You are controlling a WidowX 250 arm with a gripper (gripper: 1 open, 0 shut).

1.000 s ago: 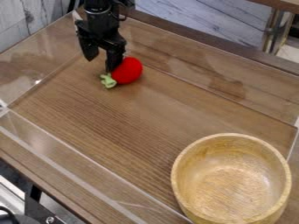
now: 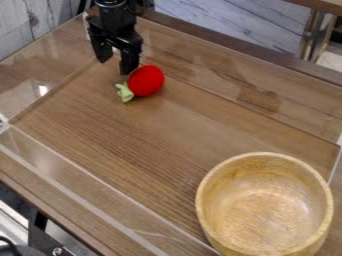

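Observation:
A red round object with a pale green top [image 2: 146, 80] lies on the wooden table near the back middle. The black gripper [image 2: 115, 52] hangs just behind it and to its upper left, its lower tip close to the red object. Whether its fingers are open or shut is hard to make out at this size.
A large tan bowl [image 2: 263, 208] sits at the front right of the table. The middle and left of the table are clear. A wooden shelf edge [image 2: 310, 8] is at the top right, and a grey wall runs along the back left.
The gripper has shifted slightly up, away from the red object, since about a second ago. The red object looks almost unmoved.

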